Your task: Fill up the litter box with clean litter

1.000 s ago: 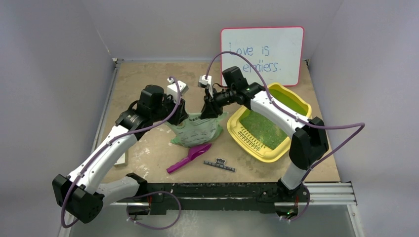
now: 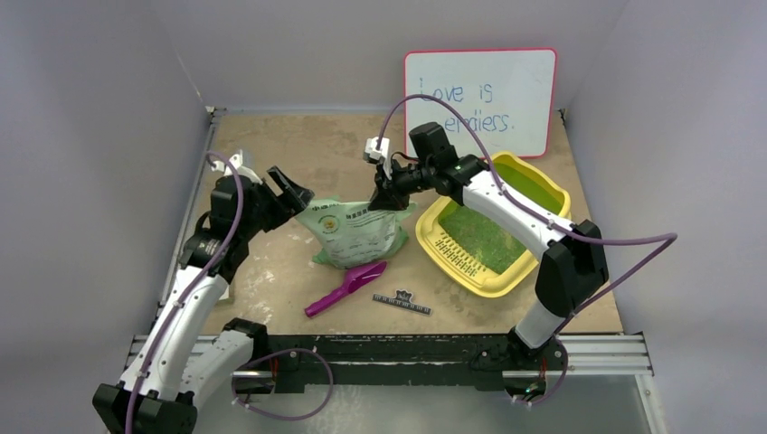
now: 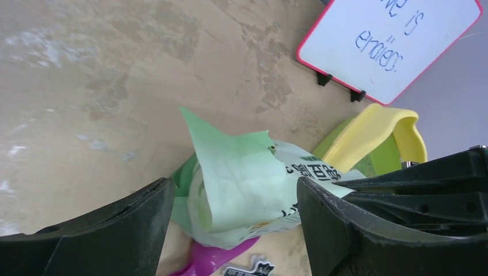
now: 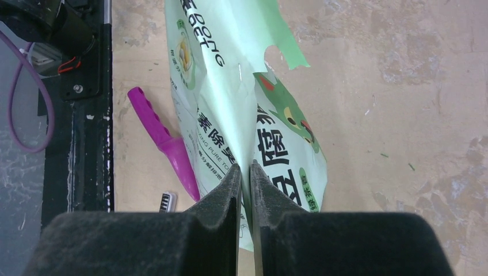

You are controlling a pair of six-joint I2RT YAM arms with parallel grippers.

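Note:
A pale green litter bag (image 2: pixel 353 237) sits at the table's middle, its top torn, as the left wrist view shows (image 3: pixel 241 184). My right gripper is shut on the bag's top edge. My left gripper (image 2: pixel 296 190) stands open at the bag's upper left corner; in its wrist view the torn flap is ahead between its fingers. The yellow litter box (image 2: pixel 468 280), with a green floor, is to the bag's right. A purple scoop (image 2: pixel 336 294) lies in front of the bag.
A black clip (image 2: pixel 402 304) lies near the front edge. A whiteboard (image 2: pixel 479 86) leans at the back right. The table's back left is clear; a white object at the left is mostly hidden by the left arm.
My left gripper moved away from the bag's top to the left and is now near its left corner, turned differently. The right arm has barely moved, still holding the bag.

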